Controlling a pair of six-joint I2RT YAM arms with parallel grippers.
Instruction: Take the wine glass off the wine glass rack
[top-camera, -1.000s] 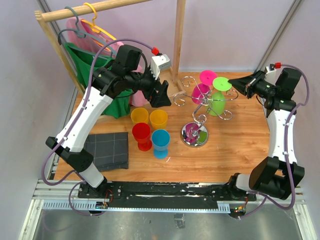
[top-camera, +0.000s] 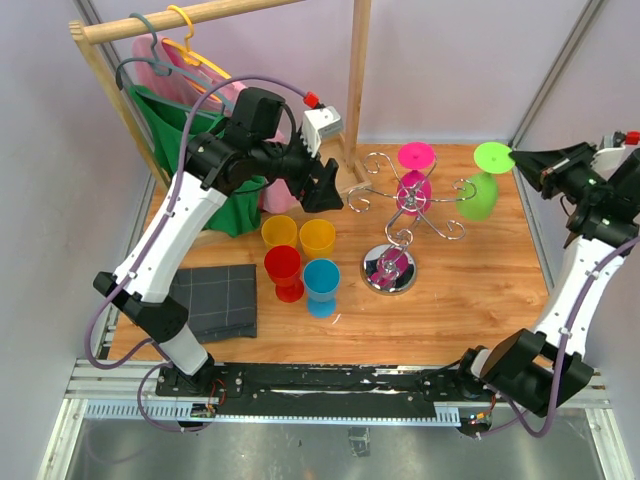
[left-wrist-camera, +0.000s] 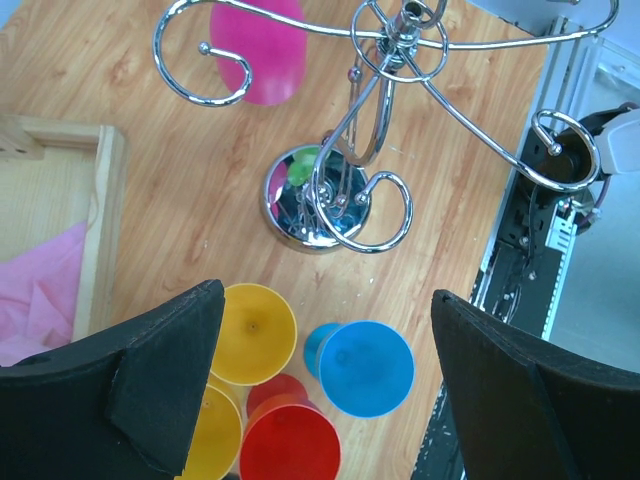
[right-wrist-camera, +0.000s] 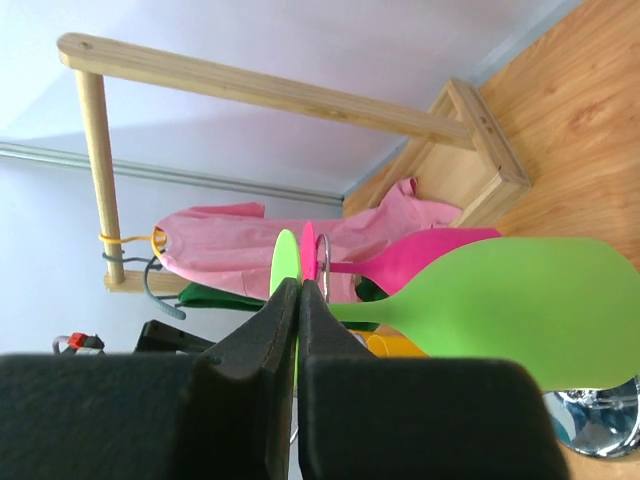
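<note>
The green wine glass (top-camera: 479, 200) hangs bowl-down beside the right end of the metal rack (top-camera: 410, 205), apart from its hooks in the top view. My right gripper (top-camera: 513, 160) is shut on the edge of its round foot; in the right wrist view the fingertips (right-wrist-camera: 287, 300) meet at the foot, with the green bowl (right-wrist-camera: 520, 305) ahead on the right. A pink wine glass (top-camera: 417, 156) still hangs on the rack. My left gripper is open and empty, above the cups left of the rack.
Two yellow cups (top-camera: 318, 238), a red cup (top-camera: 284, 271) and a blue cup (top-camera: 321, 283) stand left of the rack's base (top-camera: 389, 269). A folded dark cloth (top-camera: 215, 303) lies farther left, below the clothes stand (top-camera: 357, 80). Table to the rack's right is clear.
The right gripper has moved right with the green wine glass, carrying it from among the rack's hooks to beyond its right end. The left arm has stayed put.
</note>
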